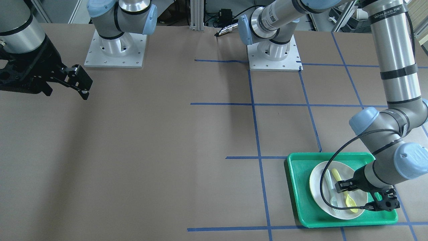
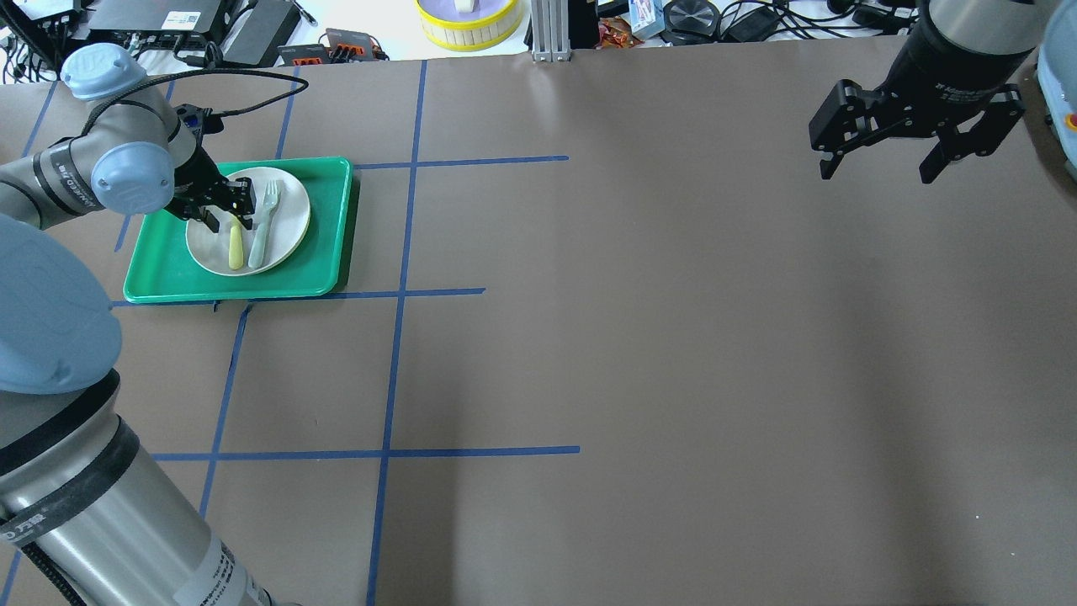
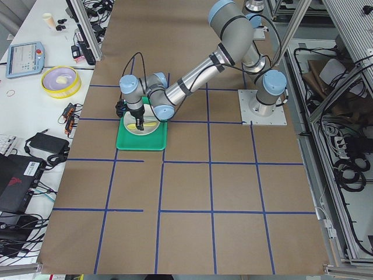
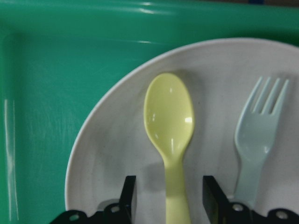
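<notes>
A green tray point(image 1: 299, 188) holds a white plate point(image 2: 207, 251) with a pale yellow spoon point(image 4: 169, 121) and a pale mint fork point(image 4: 257, 135) lying on it. My gripper is low over the plate, open, its black fingers either side of the yellow spoon's handle with space showing around it. The fork lies just to the right of the right finger in the left wrist view, its handle partly hidden.
Bare tabletop point(image 2: 707, 353) with blue tape lines surrounds the tray. Another black-ended arm point(image 1: 48, 76) hangs at the left of the front view, clear of the tray. A cluttered white bench lies beyond the table edge.
</notes>
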